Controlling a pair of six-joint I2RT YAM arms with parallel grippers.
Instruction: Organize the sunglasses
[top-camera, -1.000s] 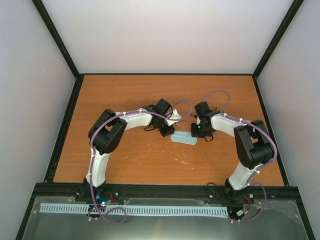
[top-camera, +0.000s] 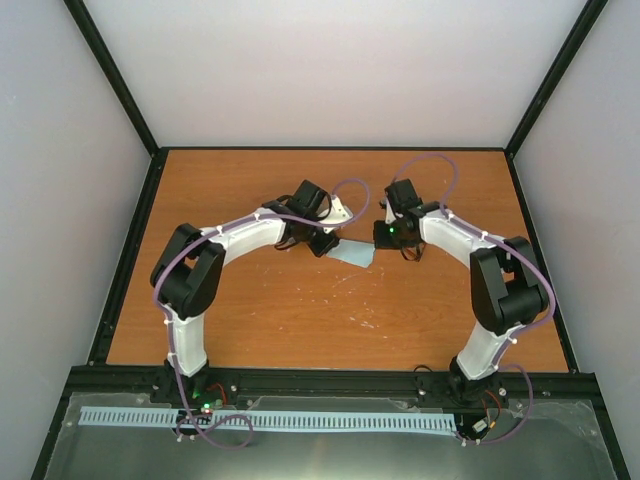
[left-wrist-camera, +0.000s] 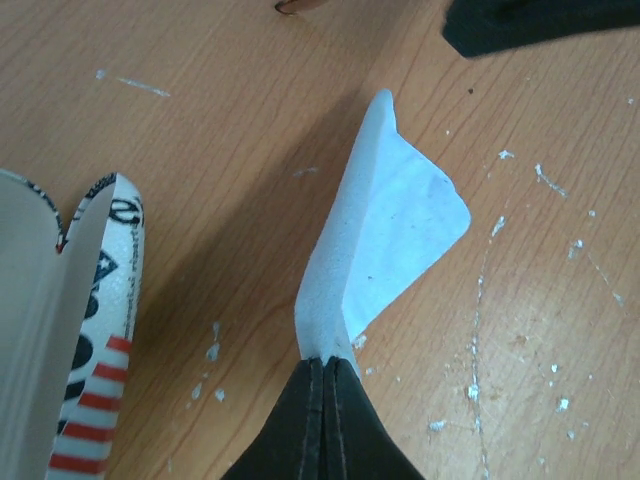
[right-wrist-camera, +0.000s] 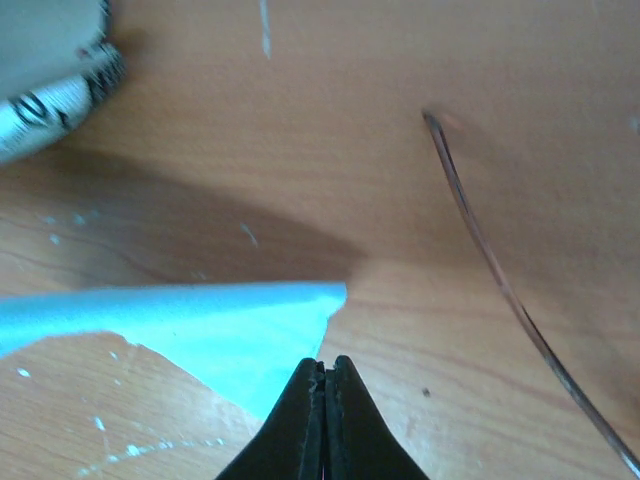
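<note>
A pale blue folded cloth (top-camera: 352, 253) (left-wrist-camera: 400, 230) (right-wrist-camera: 230, 340) is held above the table by my left gripper. My left gripper is shut at the cloth's edge; cloth is pinched between its tips. My right gripper is shut beside the cloth's other end, nothing clearly between its fingers. A white printed case (left-wrist-camera: 95, 340) (right-wrist-camera: 45, 110), with black and red markings, lies behind the cloth, partly hidden by the left arm in the top view. Part of the sunglasses can be made out to the right of the cloth.
A thin metal rod (right-wrist-camera: 500, 280) lies right of the cloth in the right wrist view. The wooden table (top-camera: 280, 320) is clear at the front and along the back.
Both grippers and the cloth have moved toward the back of the table, the left gripper also slightly leftward.
</note>
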